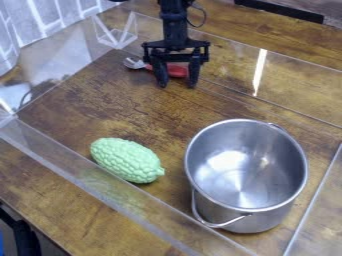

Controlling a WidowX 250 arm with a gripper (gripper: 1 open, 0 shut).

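Observation:
My black gripper (177, 65) is at the back of the wooden surface, lowered over a red utensil (158, 67) with a metal end. Its fingers come down around or just in front of the red piece; whether they are closed on it is hard to tell at this size. A green bumpy vegetable toy (126, 158) lies at the front left. A steel pot (245, 171) with a wire handle stands at the front right.
Clear plastic walls (67, 168) border the wooden work area. The middle of the wood (147, 115) is bare between the gripper, the toy and the pot.

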